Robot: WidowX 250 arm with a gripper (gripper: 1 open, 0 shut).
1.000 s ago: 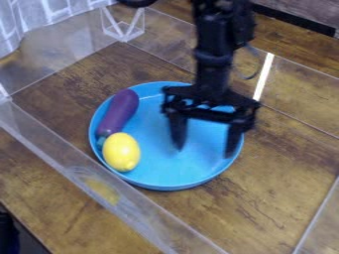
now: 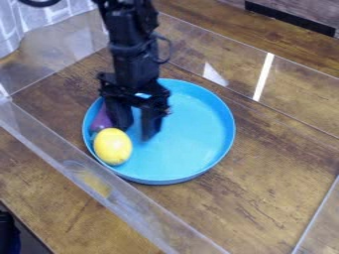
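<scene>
A blue plate [image 2: 191, 149] sits on the wooden table. A yellow egg-shaped object [image 2: 114, 147] rests at its left front. The dark gripper [image 2: 133, 119] reaches down from the top at the plate's left side, beside a purple elongated object [image 2: 99, 120] that is largely hidden behind it. The gripper is blurred, so how far apart its fingers are and whether they touch the purple object cannot be told.
A clear plastic edge [image 2: 66, 159] runs along the left. The bare wooden table [image 2: 265, 169] is free to the right of the plate.
The gripper has moved left across the plate from the right side to over the purple object, which is now mostly covered.
</scene>
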